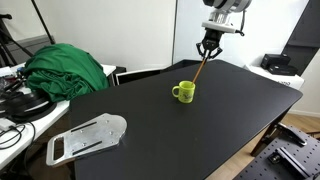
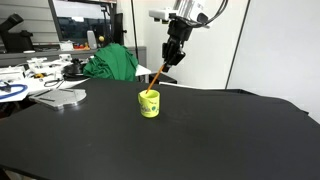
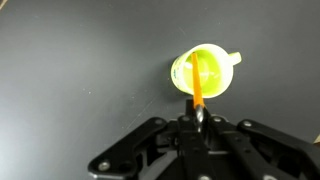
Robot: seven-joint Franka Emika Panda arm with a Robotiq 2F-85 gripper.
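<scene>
A yellow-green mug [image 1: 184, 92] stands upright on the black table. Above it and a little to the right in exterior view 1, my gripper [image 1: 209, 52] is shut on the upper end of a thin orange stick [image 1: 200, 73]. The stick slants down toward the mug. In exterior view 2 the mug [image 2: 149, 103] is below the gripper [image 2: 168, 60], and the stick's lower end meets the mug's opening. From the wrist, the stick [image 3: 197, 85] reaches over the mug's near rim, its far end against the pale green inside [image 3: 210, 68]. How deep the tip sits is hard to tell.
A grey metal plate with a handle [image 1: 88, 138] lies at the table's left. Behind it is a heap of green cloth [image 1: 66, 72]. The table [image 1: 190, 145] is bare in front of the mug.
</scene>
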